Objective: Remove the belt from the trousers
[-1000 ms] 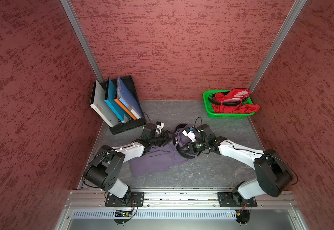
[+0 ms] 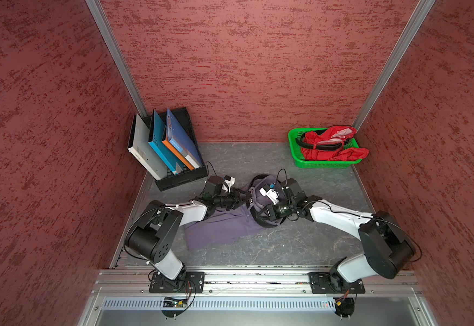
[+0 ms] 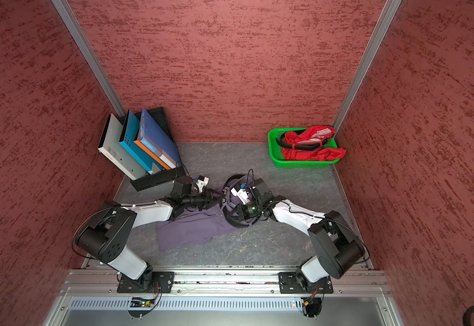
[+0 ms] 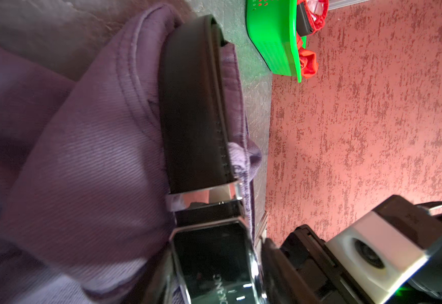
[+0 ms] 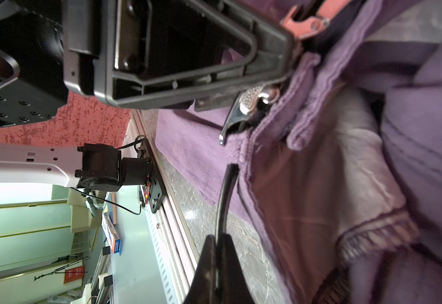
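The purple trousers [image 2: 220, 228] lie on the table, waistband to the right, with the black belt [image 4: 193, 111] around it. In the left wrist view the dark, shiny plate buckle [image 4: 210, 258] sits between the fingers of my left gripper, one finger at each side; whether they press on it I cannot tell. In the right wrist view my right gripper is shut on the belt's thin, edge-on strap [image 5: 227, 190], which runs from the waistband beside the buckle's metal clasp [image 5: 243, 109]. The arms hide part of the waistband from above.
A green basket [image 2: 296, 157] with red cloth and another black belt stands at the back right. Several binders [image 2: 180, 142] fill a black holder at the back left. Between them the grey table is clear, as is the front right.
My left gripper has shifted very slightly toward the front right around the buckle. The right arm and trousers look almost unchanged.
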